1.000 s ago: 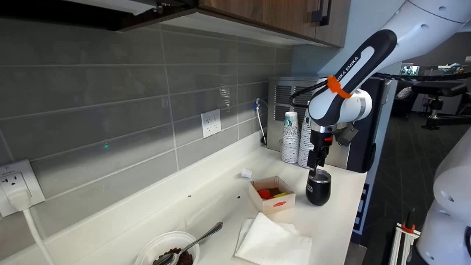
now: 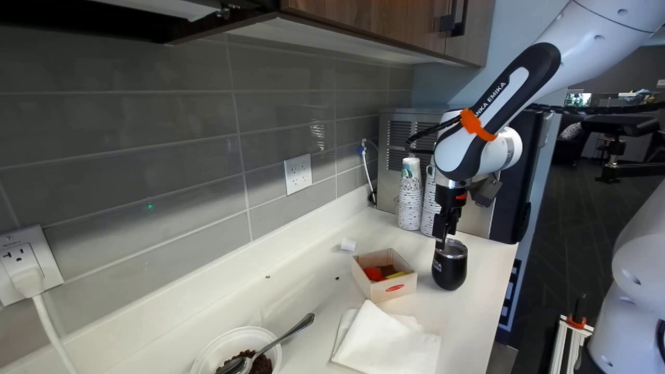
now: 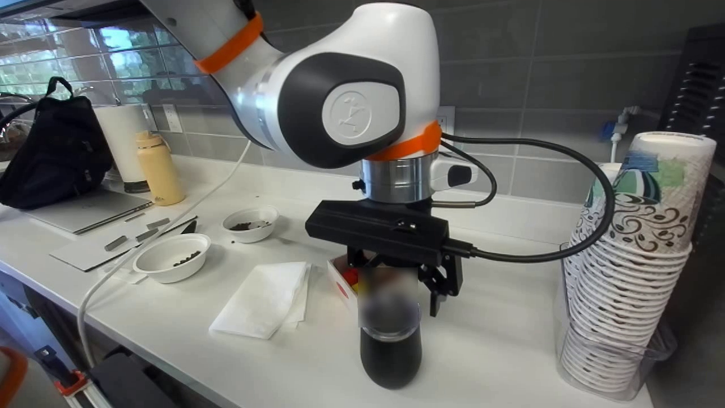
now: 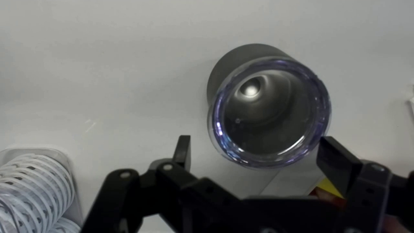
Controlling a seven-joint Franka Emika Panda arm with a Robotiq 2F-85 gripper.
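Note:
A black tumbler (image 2: 449, 269) with a clear lid stands upright on the white counter, close to the counter's front edge. My gripper (image 2: 443, 240) is open just above it, pointing down. Seen from the wrist, the tumbler's lid (image 4: 271, 112) lies beyond the fingertips and slightly right of their middle, close beside the right finger (image 4: 339, 165); a small gap separates it from the left finger (image 4: 182, 153). Nothing is held in the gripper. In the second exterior view the tumbler (image 3: 391, 357) is below the gripper, its upper part blurred.
Beside the tumbler sits a small open box (image 2: 385, 288) with red and yellow items. White napkins (image 2: 389, 343) lie nearby, and a bowl (image 2: 209, 350) holds dark bits and a spoon. Tall stacks of paper cups (image 3: 628, 292) stand at the counter's end.
The gripper has shifted very slightly left in the first exterior view, staying above the tumbler. The tumbler, box and napkins have not moved.

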